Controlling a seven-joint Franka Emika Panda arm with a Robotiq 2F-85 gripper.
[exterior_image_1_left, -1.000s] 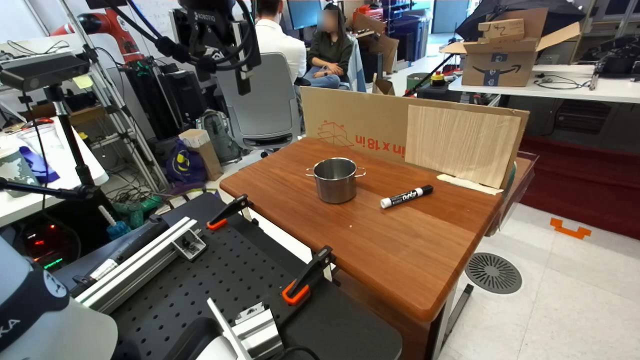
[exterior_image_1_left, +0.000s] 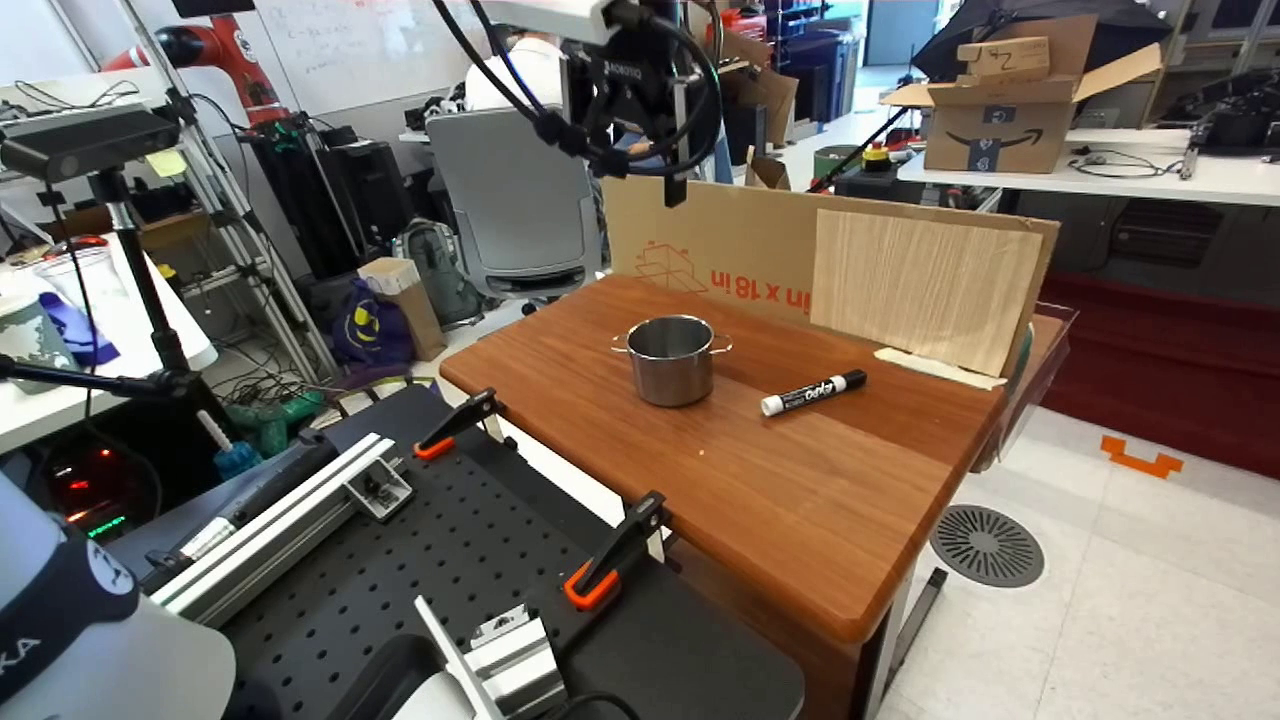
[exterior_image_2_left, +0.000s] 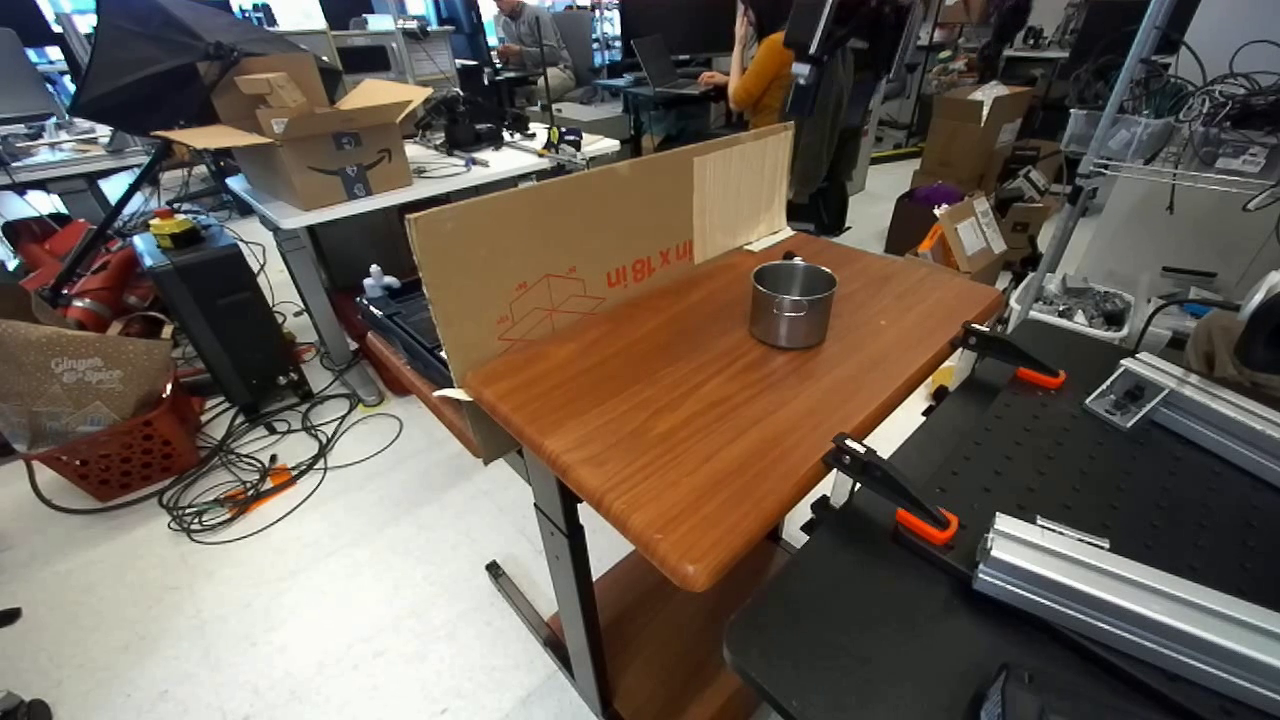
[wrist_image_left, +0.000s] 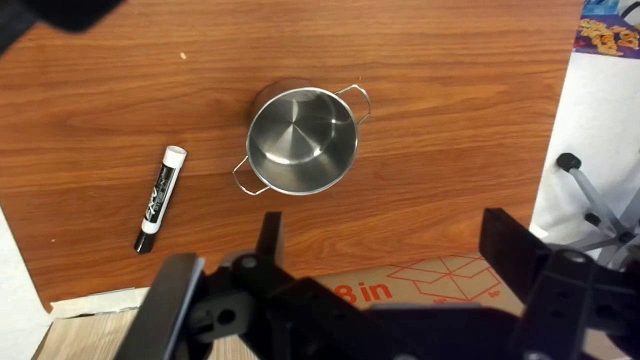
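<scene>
A steel pot (exterior_image_1_left: 672, 362) with two wire handles stands upright on the wooden table (exterior_image_1_left: 792, 516). Seen from above, the pot (wrist_image_left: 301, 141) is empty. To one side of it lies a black-and-white Expo marker (wrist_image_left: 160, 198), apart from the pot; in the first exterior view the marker (exterior_image_1_left: 813, 392) is to the pot's right. The pot (exterior_image_2_left: 792, 305) mostly hides the marker in the second exterior view. High above the table hangs my gripper, open, its two fingers wide apart with nothing between them.
A cardboard sheet (exterior_image_1_left: 720, 246) with a wood-grain panel (exterior_image_1_left: 924, 288) borders the table's far edge. Clamps (exterior_image_1_left: 612, 552) with orange pads grip the near edge, beside a black perforated board (exterior_image_1_left: 480, 564). Much of the tabletop is bare.
My gripper has moved to the right in the first exterior view, still high over the table. The pot and marker have stayed in place.
</scene>
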